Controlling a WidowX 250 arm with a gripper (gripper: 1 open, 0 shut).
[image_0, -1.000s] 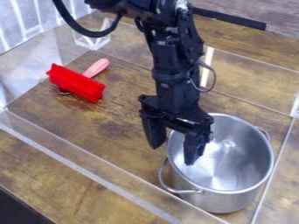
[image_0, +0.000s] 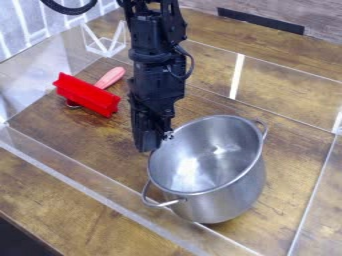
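Observation:
My gripper (image_0: 151, 135) hangs in the middle of the view, at the upper-left rim of a steel pot (image_0: 217, 185); its fingertips are dark and partly hard to make out, with the pot's rim held between them. The pot sits tilted to the left and empty on the wooden table (image_0: 67, 180), lower right of centre, with a loop handle at each side.
A red brush-like object (image_0: 86, 94) with a pink handle (image_0: 111, 77) lies at the left behind my gripper. Clear partitions edge the work area. The table's lower left and back right are clear.
My gripper has moved left and up from over the pot's interior to its left rim. The pot has shifted left as well.

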